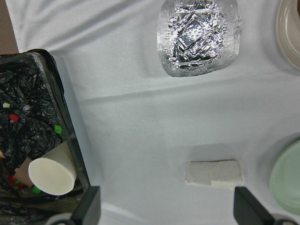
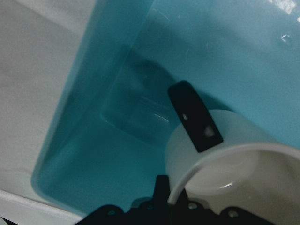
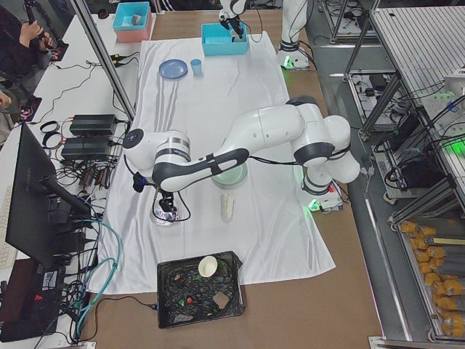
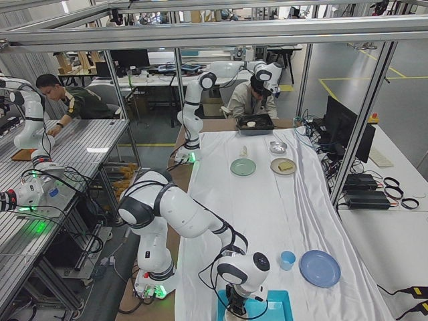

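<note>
In the left wrist view my left gripper hangs open above the cloth, nothing between its fingers, over a crumpled foil piece (image 1: 197,37), a pale flat piece (image 1: 213,173) and beside a black-lined tray (image 1: 28,117) holding a paper cup (image 1: 52,173) and scraps. A green plate (image 1: 288,180) lies at the right. In the right wrist view my right gripper is shut on the rim of a white mug (image 2: 225,173) with a black handle, held down inside the blue bin (image 2: 117,164).
A blue plate (image 4: 319,269) and blue cup (image 4: 287,261) stand beside the bin. A tan plate (image 4: 283,170) with a yellow piece lies near the green plate. The middle of the white cloth is clear. A monitor and cables line one side.
</note>
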